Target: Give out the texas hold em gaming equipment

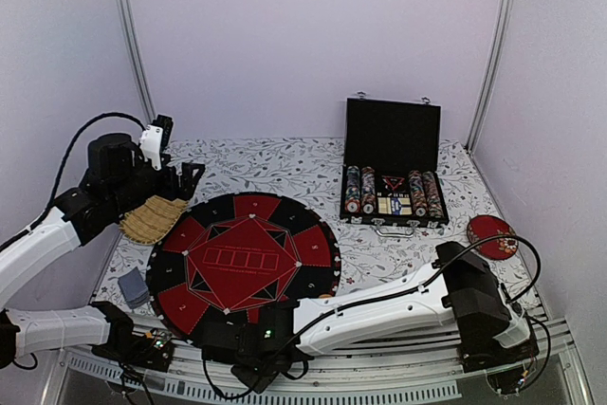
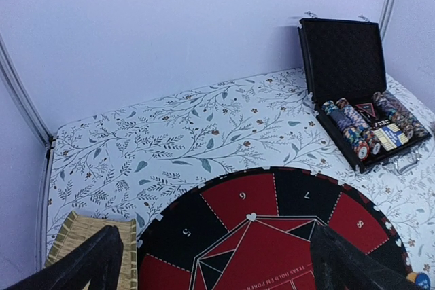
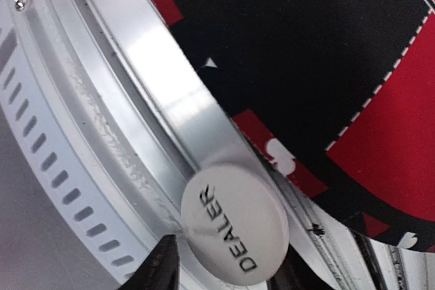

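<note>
In the right wrist view, a white round button (image 3: 238, 225) lettered DEALER lies between the fingertips of my right gripper, over the metal rail beside the mat's edge. A gap shows on its left; whether the fingers grip it is unclear. The red and black poker mat (image 1: 237, 286) lies left of centre, its front partly hidden by the right arm. My left gripper (image 1: 187, 180) stands open and empty above the mat's back-left side. At the back right, the open black case (image 1: 394, 135) holds rows of chips (image 1: 415, 194) and cards (image 1: 394, 205).
A woven tray (image 1: 147, 223) lies left of the mat, below the left arm. Grey-blue cards (image 1: 133, 288) sit at the left front, and a red round tin (image 1: 492, 236) at the right. The patterned table is clear behind the mat.
</note>
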